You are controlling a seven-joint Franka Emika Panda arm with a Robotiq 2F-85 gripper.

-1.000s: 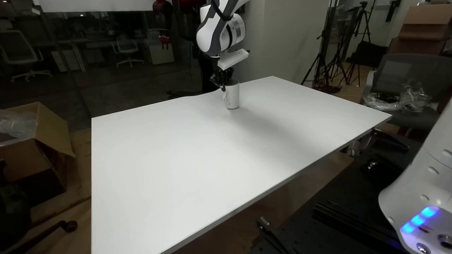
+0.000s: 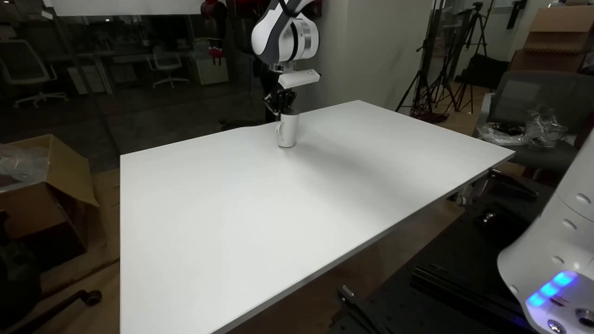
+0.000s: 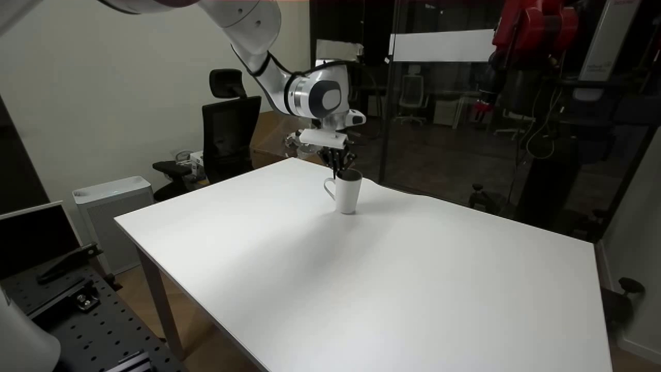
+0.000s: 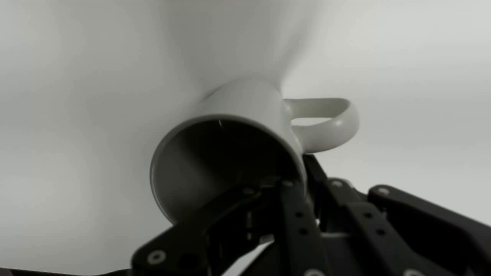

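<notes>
A white mug (image 2: 287,131) with a dark inside stands near the far edge of the white table (image 2: 239,211). In exterior view 2 the mug (image 3: 348,193) is close to upright, its handle towards the left. From the wrist view I look into the mug (image 4: 244,99), with its handle (image 4: 329,126) at the right. My gripper is shut on the mug's wall beside the handle, one finger inside the rim and the other outside. Whether the base touches the table cannot be told for certain.
Apart from the mug, the tabletop is bare, with wide free room towards the near side. The table's far edge lies just behind the mug. A cardboard box (image 2: 41,195) stands off the table at the left in exterior view 1.
In exterior view 1 the mug and my gripper have moved together a little to the left along the far side of the table. The arm's wrist has also turned slightly.
</notes>
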